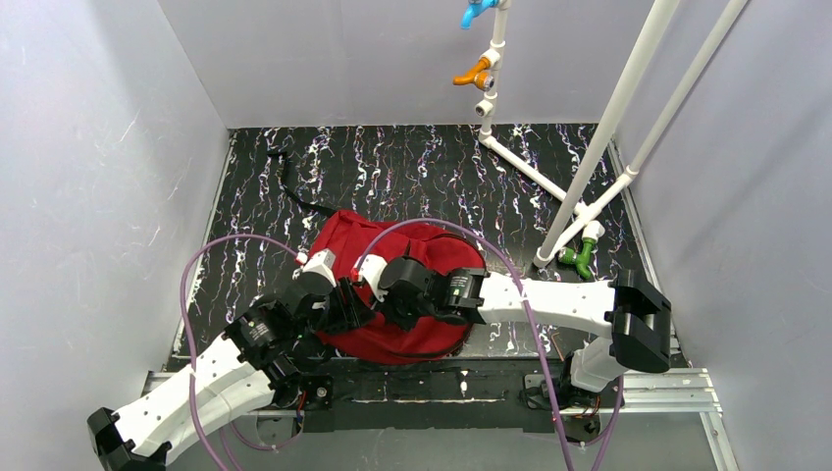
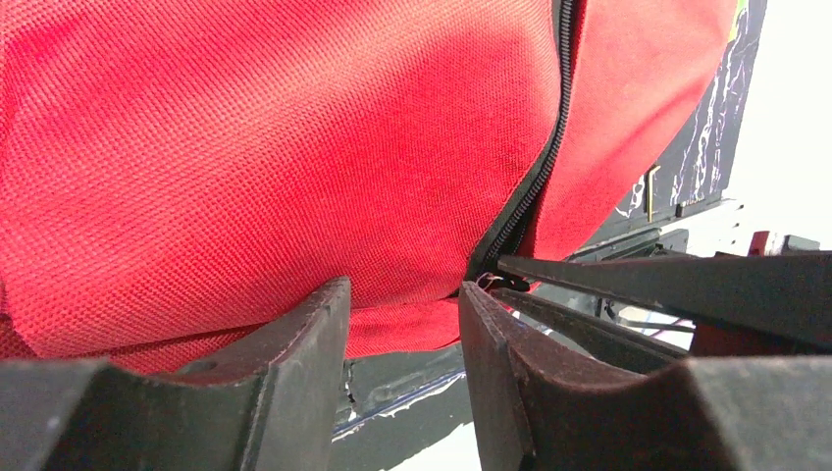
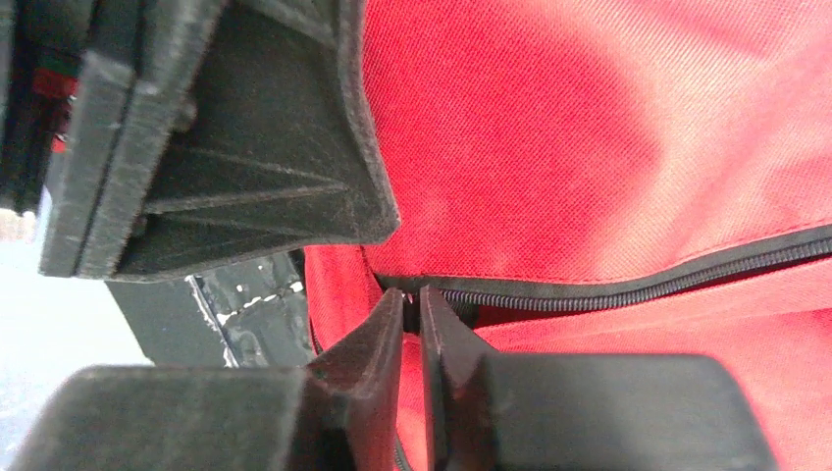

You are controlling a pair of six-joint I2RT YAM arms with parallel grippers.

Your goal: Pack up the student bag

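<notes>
The red bag (image 1: 432, 247) lies at the table's front edge, under both arms. Its black zipper (image 2: 549, 147) runs along the fabric in the left wrist view. My left gripper stands open against the bag, its fingers well apart and red cloth and some of the dark table behind the gap. At the zipper's (image 3: 549, 299) end is my right gripper, its fingertips nearly together. A small dark piece, perhaps the zipper pull, shows at those tips; whether they grip it is unclear. The bag's inside is hidden.
A black strap (image 1: 286, 186) trails from the bag toward the back left. White pipes (image 1: 610, 108) with a green tap (image 1: 581, 257) stand at the right. The dark marbled table (image 1: 412, 162) behind the bag is clear.
</notes>
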